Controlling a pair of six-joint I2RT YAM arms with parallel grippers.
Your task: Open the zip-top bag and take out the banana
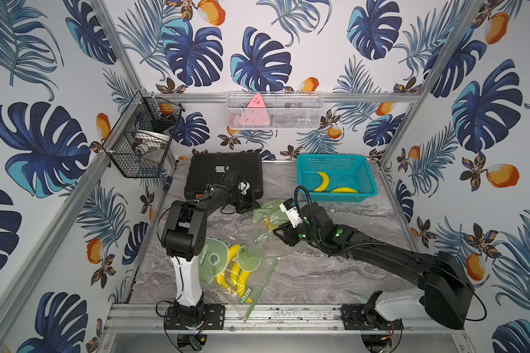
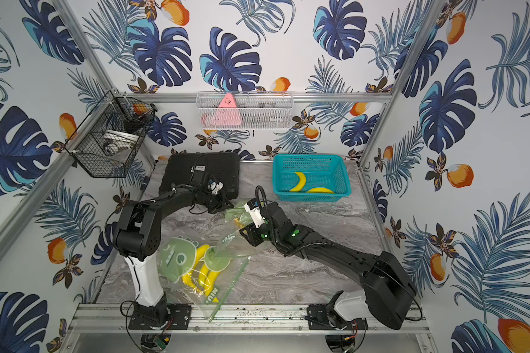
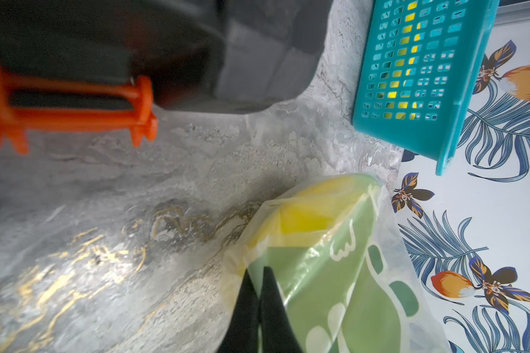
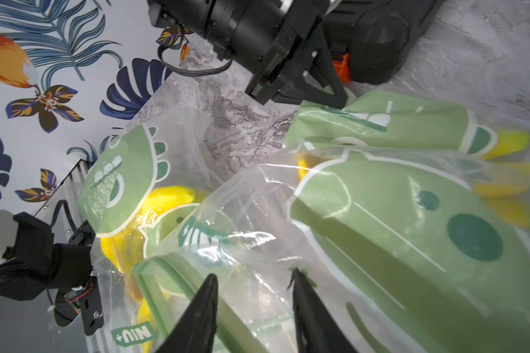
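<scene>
A clear zip top bag with green print lies between my two grippers, yellow banana showing through its film. My left gripper is shut at this bag's edge, with thin film at its fingertips. Over the bag's other end, my right gripper has its fingers apart; clear film lies below them and nothing firm shows between. A second printed bag with several bananas lies flat at the front left, its green zip strip pointing toward the front edge.
At the back right stands a teal basket with two bananas in it. A black case sits at the back left, close to my left arm. Bare tabletop shows at the front right.
</scene>
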